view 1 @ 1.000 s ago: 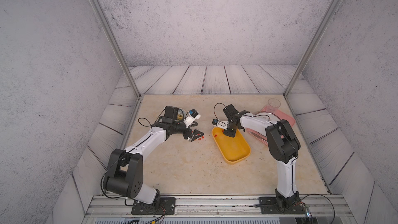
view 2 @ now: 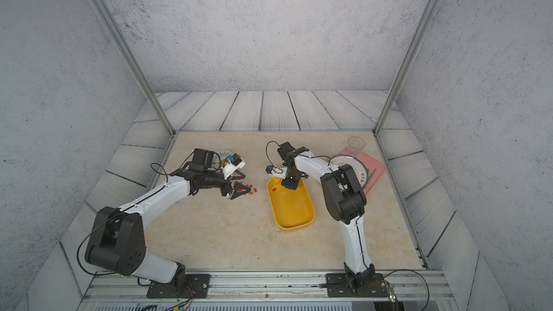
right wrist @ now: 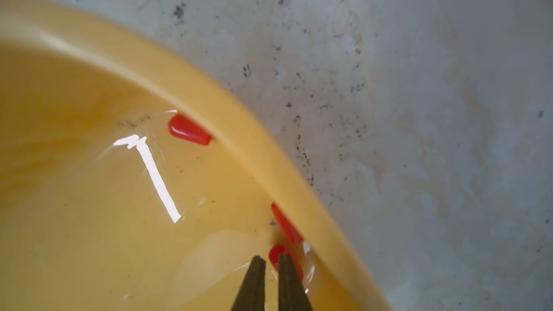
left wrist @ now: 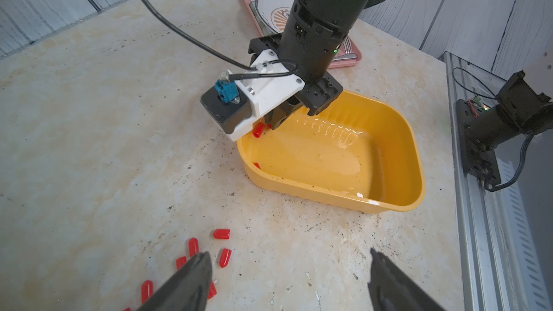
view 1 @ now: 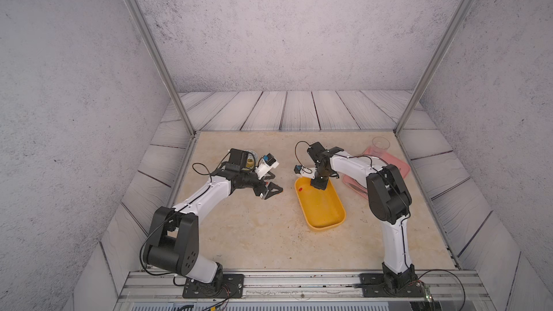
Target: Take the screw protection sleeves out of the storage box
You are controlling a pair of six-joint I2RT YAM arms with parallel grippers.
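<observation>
The yellow storage box (view 1: 319, 210) sits right of centre. In the right wrist view, red sleeves (right wrist: 187, 129) lie along its inner wall, two close together near my right gripper, whose fingertips are part open, just at a red sleeve, with a narrow gap between them; whether they grip it I cannot tell. My left gripper is open over the table left of the box, where several loose red sleeves (left wrist: 221, 233) lie.
A pink tray (view 2: 377, 172) with a plate and a clear cup (view 2: 355, 142) stands at the right behind my right arm. A round dish lies behind my left gripper. The table's front is clear.
The box has shifted slightly, its near end swinging left and down in the top left view. My right arm has moved a little; my left arm is almost still.
</observation>
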